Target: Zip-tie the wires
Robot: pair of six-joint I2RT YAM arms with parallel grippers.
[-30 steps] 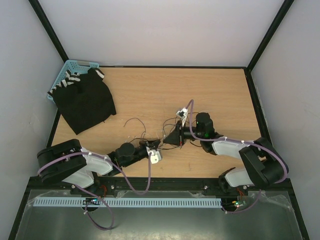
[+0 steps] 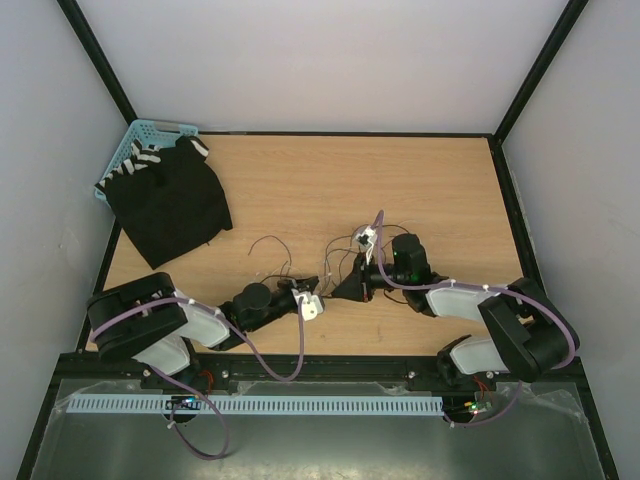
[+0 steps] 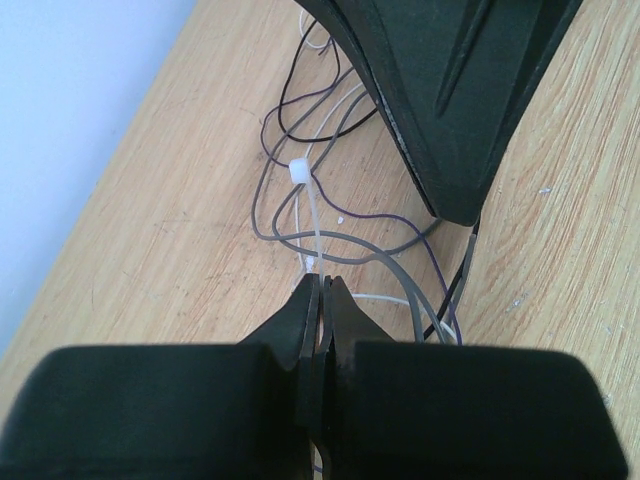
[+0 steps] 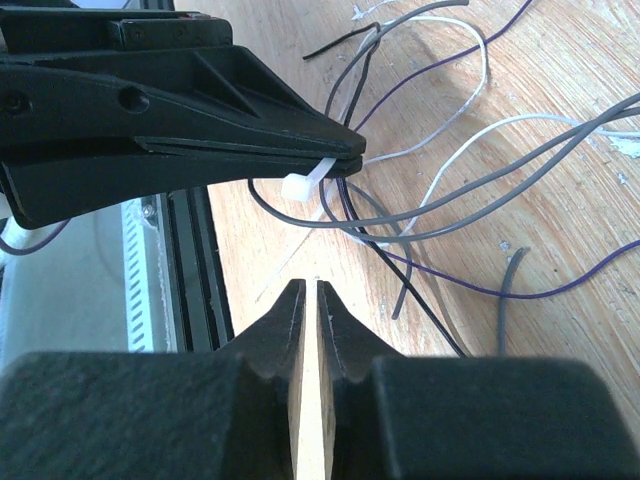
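A loose bundle of grey, black, white and purple wires (image 3: 380, 255) lies on the wooden table between my grippers. My left gripper (image 2: 308, 285) is shut on a white zip tie, whose head (image 4: 298, 186) sticks out beside its fingertips in the right wrist view; grey wires pass around those fingertips. My right gripper (image 2: 340, 290) points at the bundle just below the left one, a narrow gap between its fingertips and nothing visible in it. Its finger crosses the upper right of the left wrist view.
A black cloth (image 2: 170, 210) lies over a blue basket (image 2: 150, 132) at the back left. The back and right of the table (image 2: 400, 170) are otherwise clear. The front table edge is close below both grippers.
My right gripper has moved slightly toward the front edge of the table. The left gripper has shifted very little.
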